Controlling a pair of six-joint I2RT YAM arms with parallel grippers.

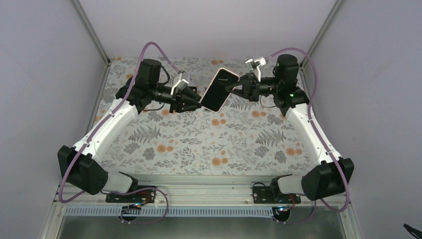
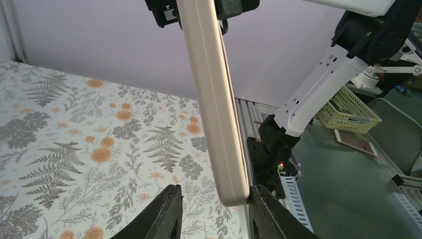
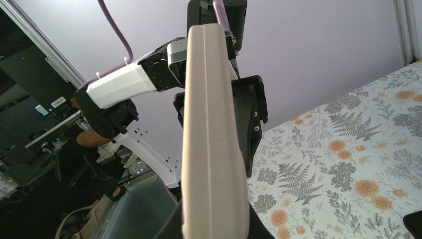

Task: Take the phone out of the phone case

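Note:
The phone (image 1: pixel 217 93), its dark screen upward, sits within a pale pink case (image 1: pixel 204 107). Both are held tilted above the table between my two arms. My right gripper (image 1: pixel 230 88) is shut on the cased phone at its right side; in the right wrist view the case (image 3: pixel 211 129) largely hides that grip. At the opposite lower-left corner is my left gripper (image 1: pixel 200 102). Its fingers (image 2: pixel 171 209) stand apart in the left wrist view, with the case's corner (image 2: pixel 233 194) between the tips. The right-hand finger there appears close to or touching the screen-side edge.
The flower-patterned tabletop (image 1: pixel 189 144) is wide and clear in front of the arms. A dark item (image 3: pixel 414 224) shows at the right wrist view's right edge. Grey walls (image 1: pixel 45 74) flank the table. Off the table, a yellow basket (image 2: pixel 348 112) stands in the left wrist view.

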